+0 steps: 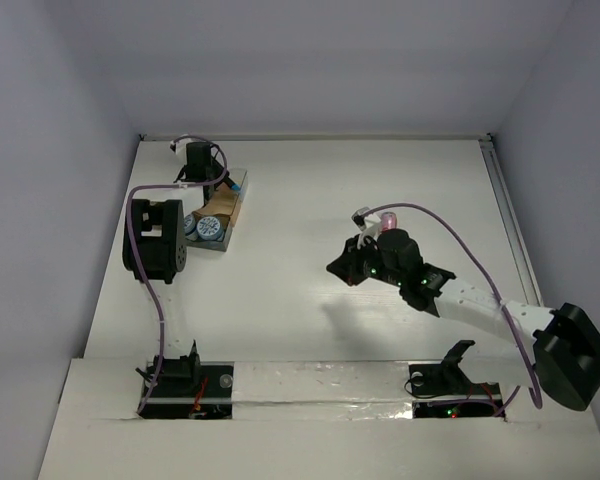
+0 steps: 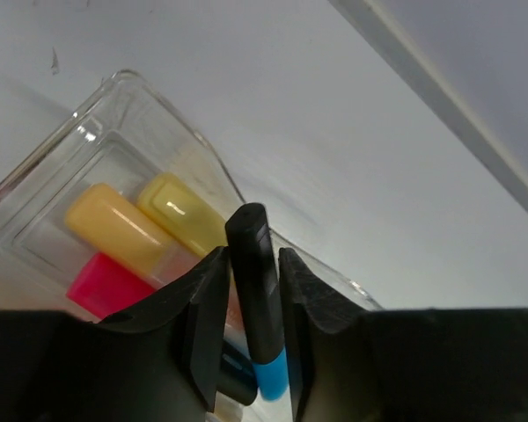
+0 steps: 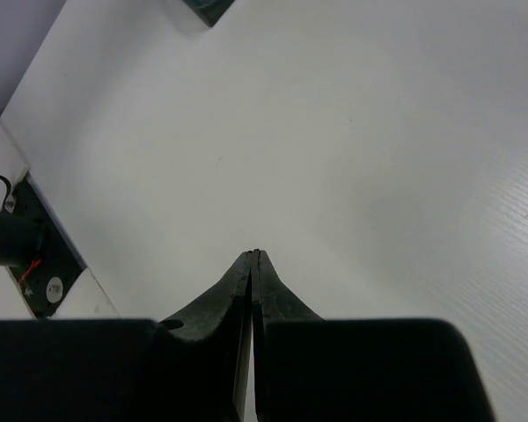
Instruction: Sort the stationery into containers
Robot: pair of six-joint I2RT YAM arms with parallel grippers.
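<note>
In the left wrist view my left gripper has a black marker with a blue end (image 2: pixel 253 255) between its fingers; whether they grip it is unclear. It is inside or over a clear container (image 2: pixel 48 158), which holds yellow (image 2: pixel 180 207), orange (image 2: pixel 114 229) and pink (image 2: pixel 106 286) items. In the top view the organizer (image 1: pixel 225 240) at left also holds round blue-topped items (image 1: pixel 208 228). My right gripper is shut and empty, above bare table.
A pink object (image 1: pixel 389 219) is partly hidden behind the right arm. The middle of the table (image 1: pixel 290 250) is clear. Walls enclose the back and sides.
</note>
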